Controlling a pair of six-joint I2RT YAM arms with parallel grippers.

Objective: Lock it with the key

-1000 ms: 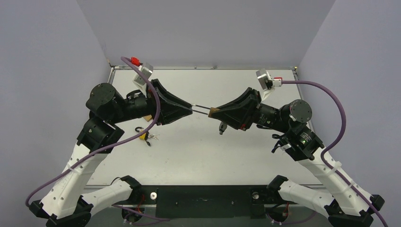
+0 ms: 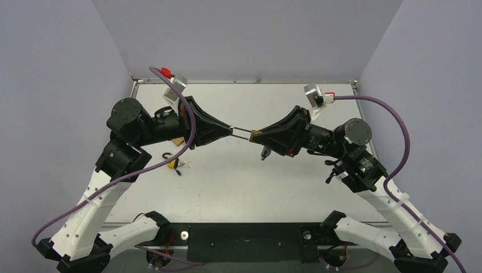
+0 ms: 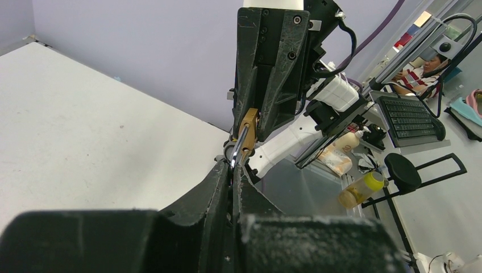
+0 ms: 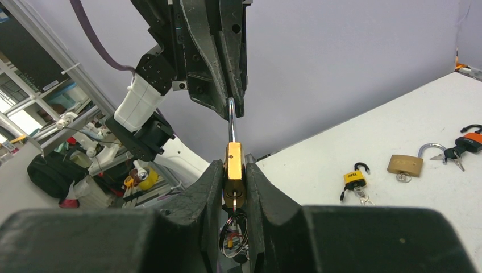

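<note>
A brass padlock (image 4: pixel 234 170) with a long silver shackle (image 4: pixel 231 122) is held in mid-air between both arms. My right gripper is shut on its brass body; in the top view that body (image 2: pixel 256 136) pokes out between the fingers. From the other side my left gripper has its fingertips closed on the curved end of the shackle. Both shackle legs span the gap between the grippers in the top view. Below the body hang a key and ring (image 4: pixel 234 230), partly hidden by the right fingers.
On the white table (image 2: pixel 239 193) lie a yellow padlock (image 4: pixel 355 179) with keys, another brass padlock (image 4: pixel 405 165) with its shackle out, and an orange-and-black padlock (image 4: pixel 472 142) with keys. The table's front half is mostly clear.
The right gripper keeps its hold on the padlock body. Both arms have shifted slightly.
</note>
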